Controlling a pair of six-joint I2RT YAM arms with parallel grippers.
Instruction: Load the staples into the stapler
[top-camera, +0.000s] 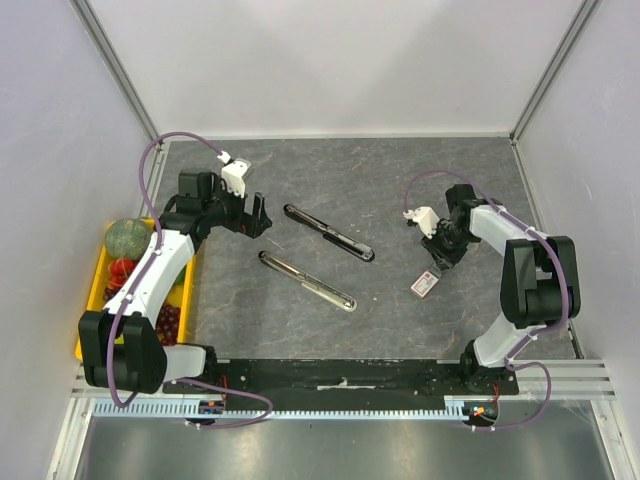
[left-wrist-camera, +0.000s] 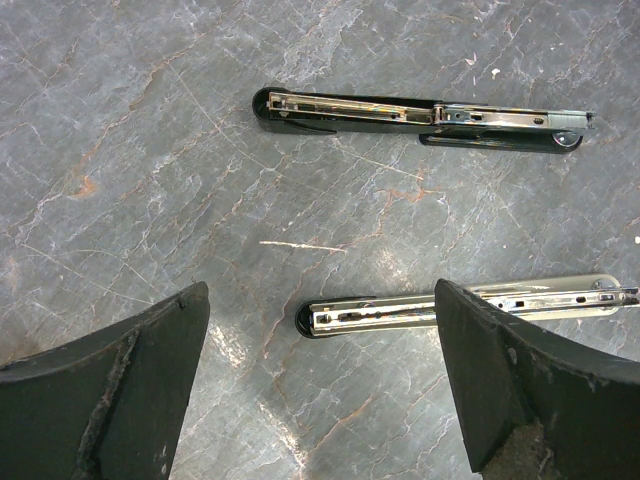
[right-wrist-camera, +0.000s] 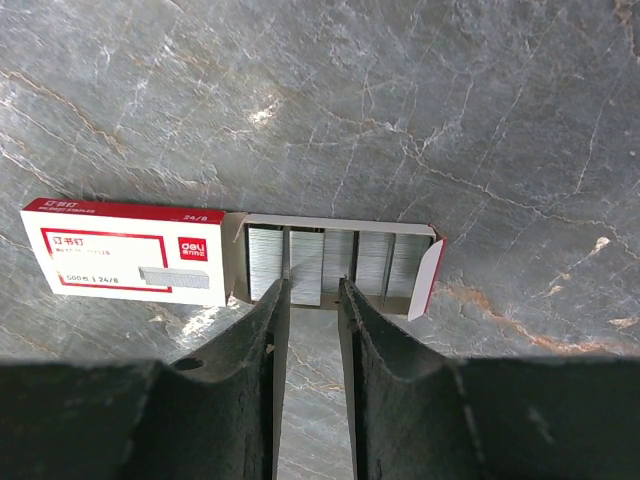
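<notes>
Two long staplers lie opened flat, a black one (top-camera: 329, 233) and a pale one (top-camera: 307, 279); both show in the left wrist view, the black one (left-wrist-camera: 420, 120) above the pale one (left-wrist-camera: 540, 298). Left of them, my left gripper (top-camera: 256, 215) is open and empty above the table. The red and white staple box (right-wrist-camera: 130, 255) has its tray (right-wrist-camera: 345, 221) slid out, with several silver staple strips (right-wrist-camera: 265, 262) inside. My right gripper is over the tray's near edge, its fingertips narrowly apart on either side of one strip (right-wrist-camera: 308, 265). Whether they grip it cannot be told.
At the left edge a yellow bin (top-camera: 186, 290) holds toy fruit, including a watermelon (top-camera: 127, 240). Bare grey table (top-camera: 340, 175) stretches behind the staplers and between them and the staple box.
</notes>
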